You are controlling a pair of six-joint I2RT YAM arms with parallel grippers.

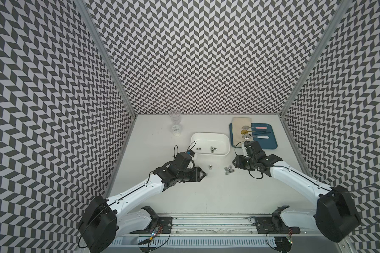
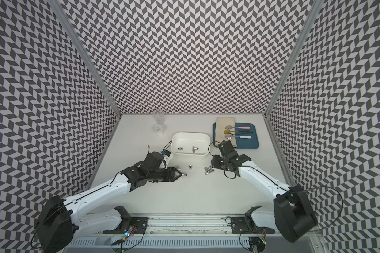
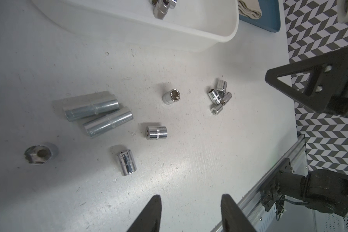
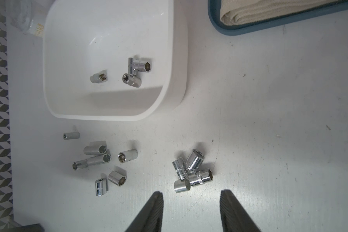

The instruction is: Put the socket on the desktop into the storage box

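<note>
Several silver sockets lie loose on the white desktop. In the left wrist view an upright-leaning socket (image 3: 171, 96), a short socket (image 3: 156, 132), a tilted socket (image 3: 126, 162), two long sockets (image 3: 108, 122) and a socket at far left (image 3: 38, 154) show. A cluster of sockets (image 4: 192, 170) lies ahead of my right gripper, which is open and empty. The white storage box (image 4: 177, 58) holds a few sockets (image 4: 132, 79). My left gripper stands open above the desk, nothing between its fingers; from above, its arm covers some sockets.
A blue tray (image 1: 271, 143) with a beige cloth (image 1: 237, 123) and several utensils stands at the back right. Clear containers (image 1: 176, 129) stand behind the box at left. The desk's front strip is bare.
</note>
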